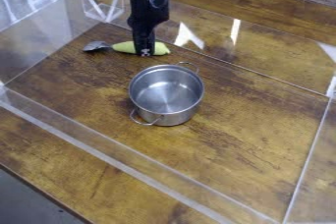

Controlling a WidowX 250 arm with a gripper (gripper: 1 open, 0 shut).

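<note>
A black gripper [145, 49] points down onto a pale yellow-green, elongated item [129, 47], like a corn cob, lying at the back left of the table. Its tip is at that item, and the fingers look close together; whether anything is between them is unclear. A metal spoon-like utensil [97, 45] lies at the item's left end. In front of them stands an empty steel pot [168, 98] with looped handles.
Clear plastic panels border the wooden table [237, 140], along the left, front and right. The front and right areas around the pot are bare wood.
</note>
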